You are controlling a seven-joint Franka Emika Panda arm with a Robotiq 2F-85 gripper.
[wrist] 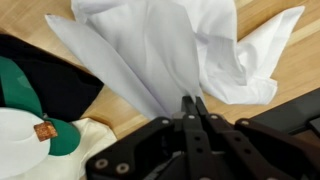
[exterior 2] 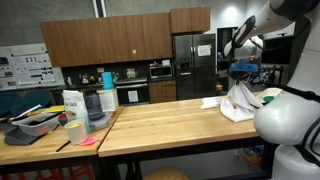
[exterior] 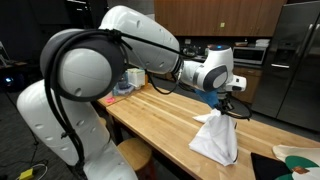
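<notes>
A white cloth (exterior: 215, 138) lies partly on the wooden table, with one part drawn up to my gripper (exterior: 236, 113). In the wrist view, folds of the cloth (wrist: 160, 50) rise to meet the fingertips of my gripper, which is shut on the fabric. Exterior view 2 shows the cloth (exterior 2: 240, 103) hanging below the gripper at the table's right end. The rest of the cloth spreads loosely underneath, crumpled. How much fabric sits between the fingers is hidden.
A black cloth (exterior: 268, 167) and a green and white item (exterior: 298, 153) lie at the table's right end. Cups and containers (exterior 2: 75, 131) stand at the far left in exterior view 2. The table's middle (exterior 2: 180, 122) is bare.
</notes>
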